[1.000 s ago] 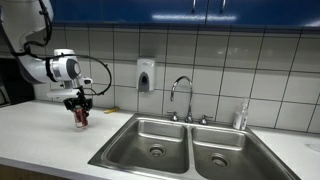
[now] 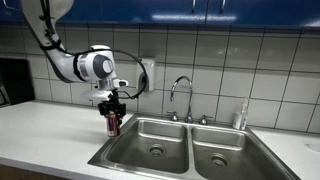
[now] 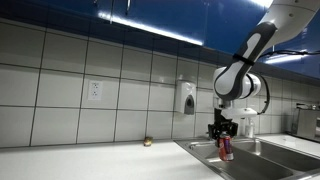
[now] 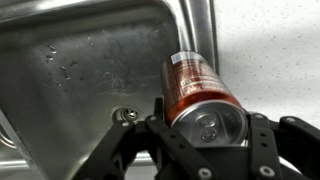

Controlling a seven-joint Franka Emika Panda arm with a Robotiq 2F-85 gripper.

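A red can (image 4: pixel 195 90) with a silver top is held upright in my gripper, whose fingers close around it near the top. In exterior view 1 the can (image 2: pixel 113 125) hangs below the gripper at the left edge of the double sink (image 2: pixel 130 128). Exterior view 2 has the can (image 3: pixel 225 150) in front of the sink basin. Looking down in the wrist view, the can overlaps the sink's metal rim (image 4: pixel 203 22), with the basin on one side and counter on the other.
The faucet (image 2: pixel 188 98) rises behind the two basins. A soap bottle (image 2: pixel 241 115) stands at the right back. On the wall hangs a white dispenser (image 2: pixel 147 75). A small brown object (image 3: pixel 148 141) lies on the counter (image 3: pixel 90 160), which is otherwise largely clear.
The arm has moved right across the counter, carrying the can from the left side to the sink's left edge. The gripper has stayed shut on it.
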